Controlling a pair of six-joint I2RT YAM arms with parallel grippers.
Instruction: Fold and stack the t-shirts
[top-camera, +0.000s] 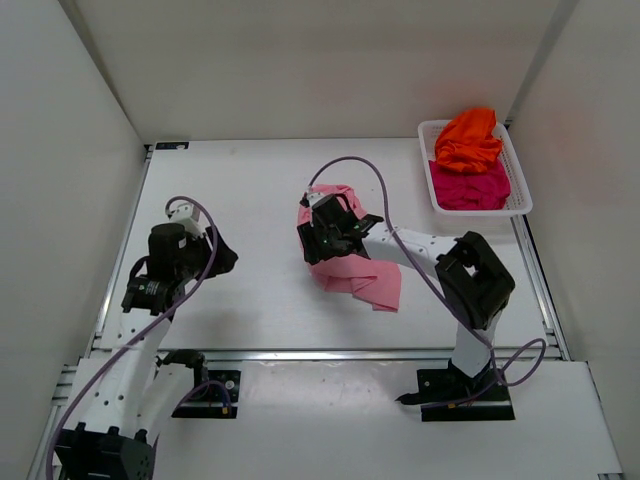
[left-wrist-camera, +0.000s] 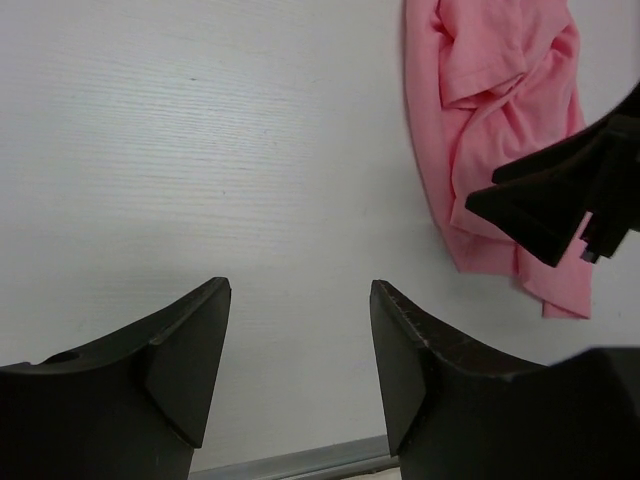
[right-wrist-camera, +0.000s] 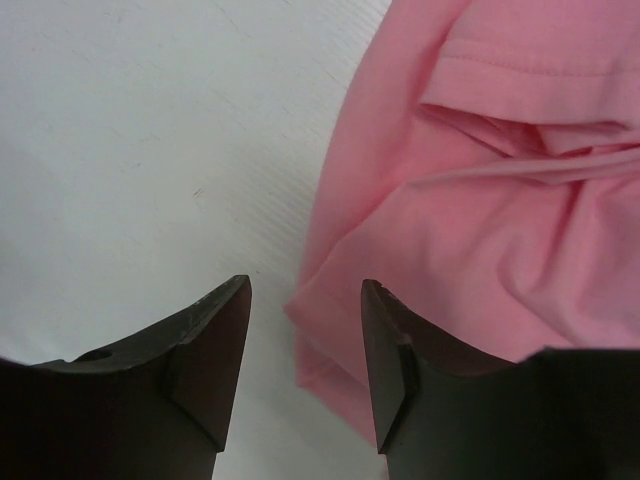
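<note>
A crumpled pink t-shirt (top-camera: 365, 280) lies in the middle of the white table, partly covered from above by my right arm. My right gripper is open over the shirt's left edge, with bare table and pink cloth showing beneath its fingers. Over the left part of the table hangs my left gripper, its fingers apart and only table between them. In the left wrist view the pink shirt is at the upper right, beside the dark fingers of the right gripper. An orange shirt (top-camera: 468, 140) and a magenta shirt (top-camera: 470, 188) lie heaped in the basket.
The white basket (top-camera: 521, 190) stands at the table's back right corner. Free table lies left of and behind the pink shirt. A metal rail (top-camera: 300, 355) runs along the front edge.
</note>
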